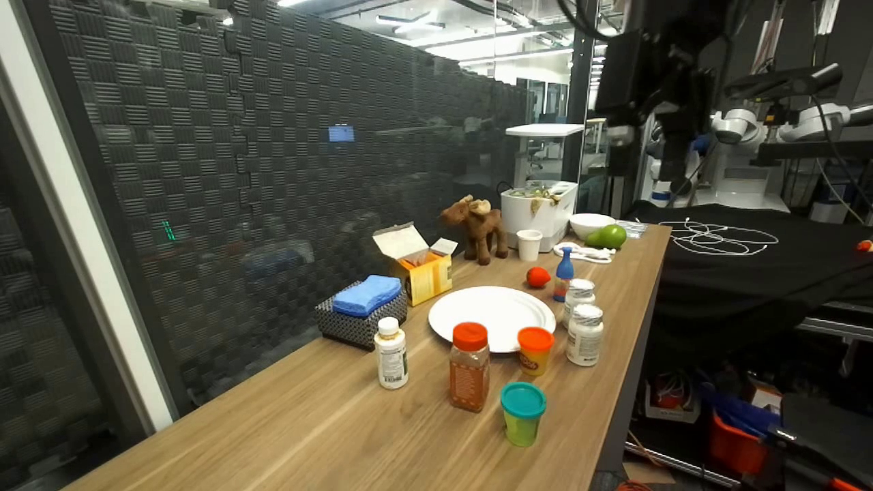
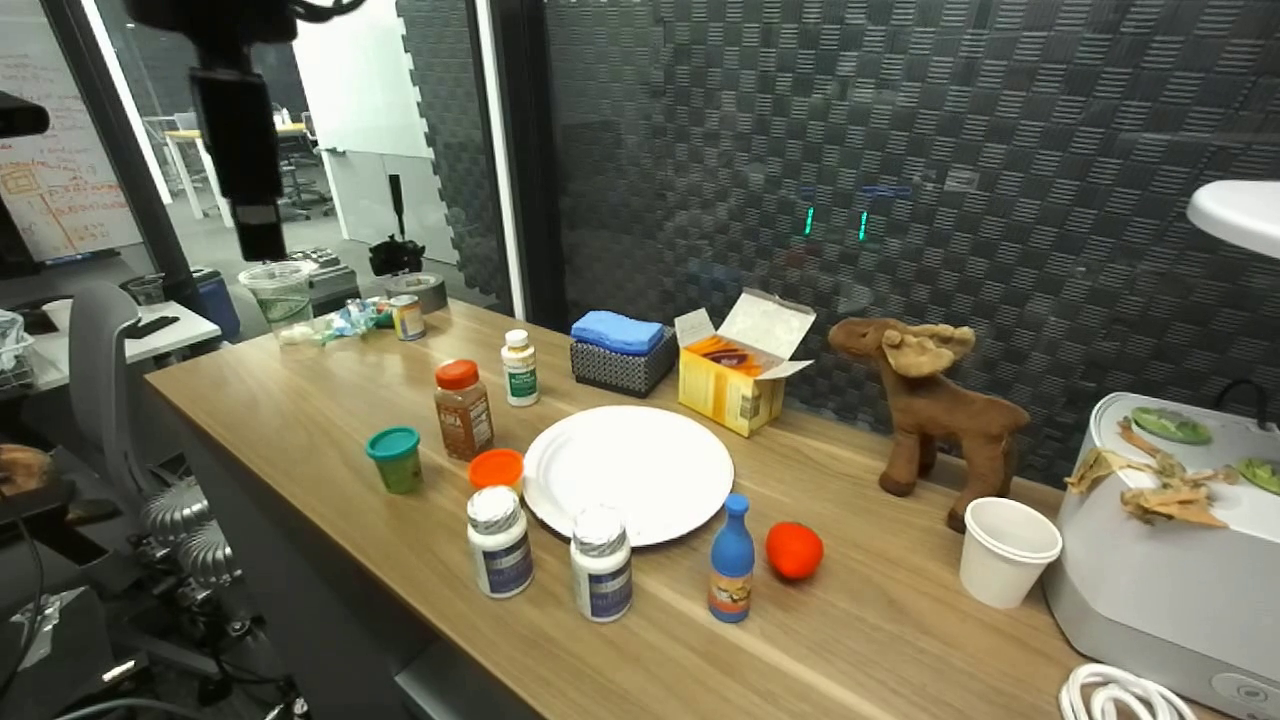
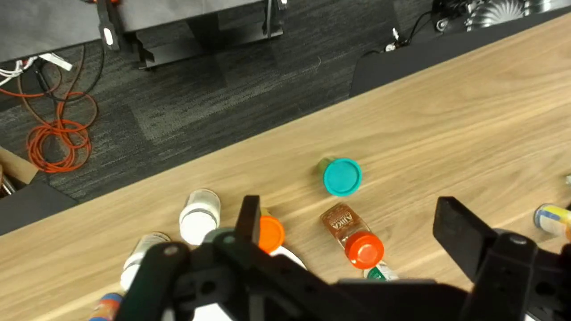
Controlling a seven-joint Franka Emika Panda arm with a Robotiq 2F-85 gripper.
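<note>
High above the counter, my gripper stands open, its two fingers wide apart with nothing held. Beneath it in the wrist view are a spice jar with a red lid, a green tub with a teal lid and an orange-lidded tub. A white plate lies on the wooden counter, partly hidden by the gripper in the wrist view. Two white pill bottles stand before it, beside a small blue bottle and a red ball-like item.
Along the wall are a white bottle, a black box with a blue cloth, an open yellow box, a toy moose and a paper cup. Bare wood extends at the near left.
</note>
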